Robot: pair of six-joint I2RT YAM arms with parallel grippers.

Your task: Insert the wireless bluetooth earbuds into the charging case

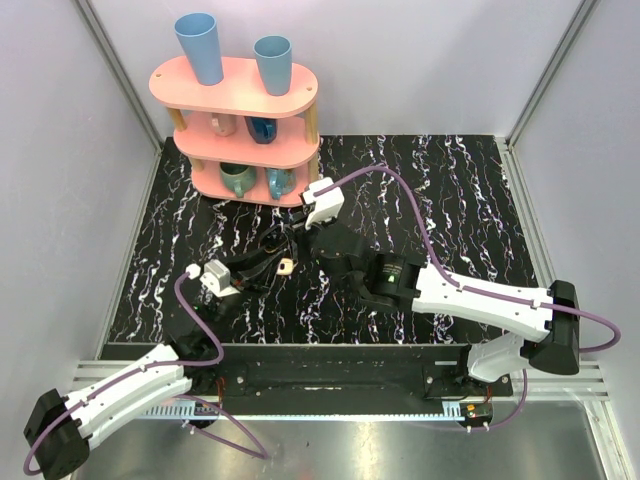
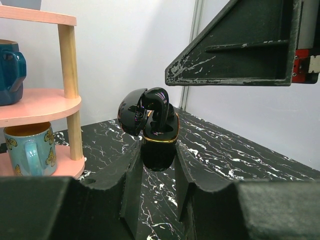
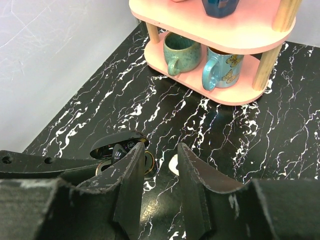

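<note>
My left gripper is shut on the black charging case (image 2: 159,152), held upright in the air with its lid (image 2: 131,112) swung open and a glossy black piece, apparently an earbud, standing at its top. In the right wrist view the open case (image 3: 117,140) sits at the lower left. My right gripper is open, just above and to the right of the case, with nothing seen between its fingers. A small pale object (image 1: 285,267) lies on the table below, partly hidden in the right wrist view.
A pink three-tier shelf (image 1: 230,85) with cups and mugs stands at the back left, close behind the grippers. The black marble-patterned table (image 1: 450,210) is clear on the right. Walls enclose it at the sides and back.
</note>
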